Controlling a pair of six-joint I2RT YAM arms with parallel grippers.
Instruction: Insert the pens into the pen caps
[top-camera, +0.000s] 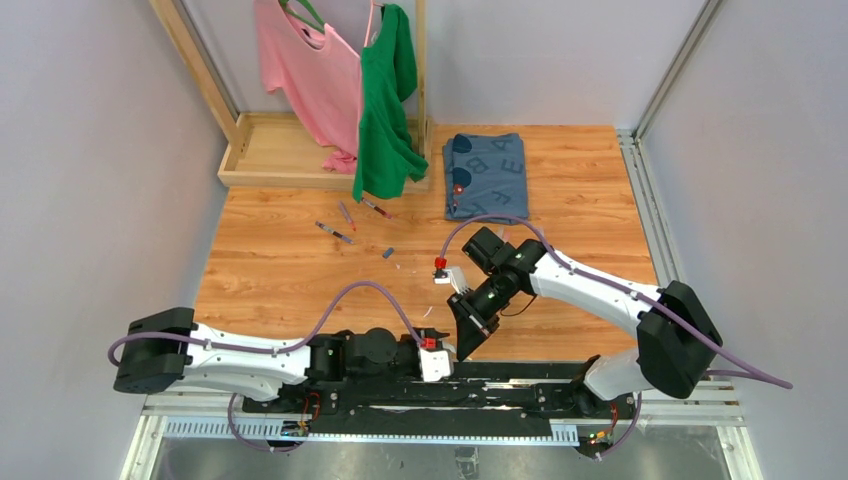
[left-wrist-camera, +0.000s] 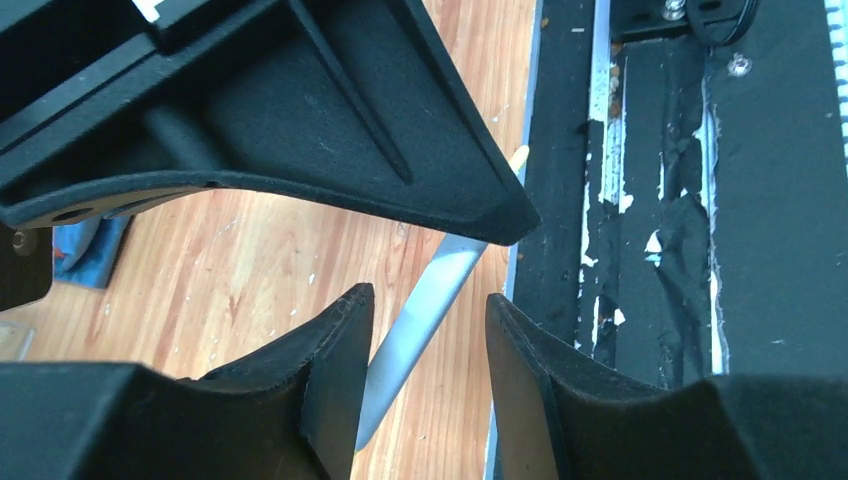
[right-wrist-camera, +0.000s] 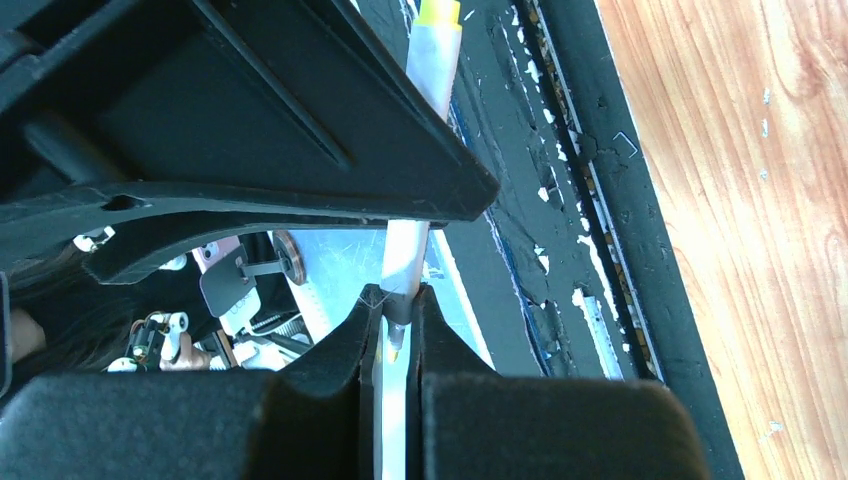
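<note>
A white pen (right-wrist-camera: 405, 250) with a yellow end at the top stands in my right gripper, which is shut on it near its lower part. In the left wrist view the same pale pen (left-wrist-camera: 425, 310) runs diagonally between the parted fingers of my left gripper, which is partly open around it; whether it touches them cannot be told. In the top view both grippers meet near the front middle of the table, hiding most of the pen.
Loose coloured pens (top-camera: 334, 233) and a small blue cap (top-camera: 388, 252) lie left of centre. A folded blue shirt printed with letters lies at the back right. A wooden rack (top-camera: 270, 150) with hanging shirts stands at the back left.
</note>
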